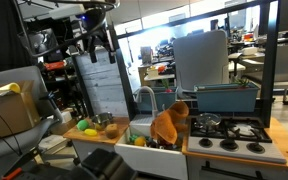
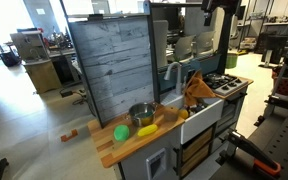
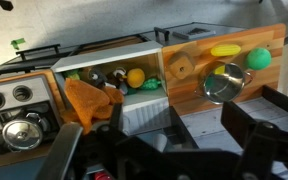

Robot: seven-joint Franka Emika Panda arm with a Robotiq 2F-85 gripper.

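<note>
My gripper hangs high above the counter, its fingers spread with nothing between them. The same open gripper [image 1: 102, 50] shows at upper left in exterior view 1. Below lies a white sink [image 3: 142, 117] with an orange cloth [image 3: 87, 98] draped over its right part. Inside the sink are an orange ball [image 3: 136, 77], a green item [image 3: 151, 84] and some smaller things. To the sink's left, a metal pot [image 3: 224, 88] stands on a wooden board, near a yellow elongated item [image 3: 226, 49] and a green round item [image 3: 261, 58].
A stove [image 1: 234, 140] with a lidded metal pot [image 1: 209, 123] flanks the sink. A faucet [image 1: 149, 96] rises behind the sink, and a blue-green rack [image 1: 224, 99] stands at the back. A grey plank wall [image 2: 119, 60] backs the board.
</note>
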